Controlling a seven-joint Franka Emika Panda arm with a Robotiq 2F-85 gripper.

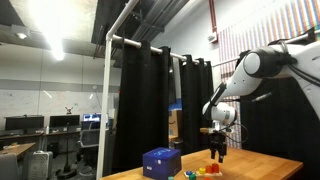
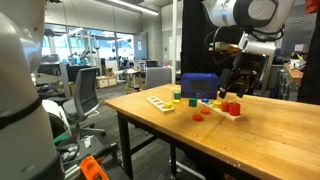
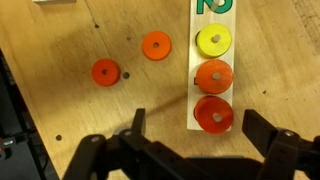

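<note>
My gripper is open above a pale wooden board [image 3: 195,81] in the wrist view. A red round piece [image 3: 213,115] at the board's near end lies between the fingers in that view, closer to the right one, with nothing gripped. Further along the board are an orange-red piece [image 3: 213,77] and a yellow piece [image 3: 213,40]. Two loose discs, one orange [image 3: 156,45] and one red [image 3: 106,72], rest on the table to the left. From exterior view 2, the gripper [image 2: 236,88] hangs just over the red pieces [image 2: 233,108].
A blue bin [image 2: 200,87] stands behind the pieces. Another pale board [image 2: 165,104] lies further left, with several coloured pieces near it. The table [image 2: 270,135] is bare towards the front right. Black curtains [image 1: 138,100] hang behind.
</note>
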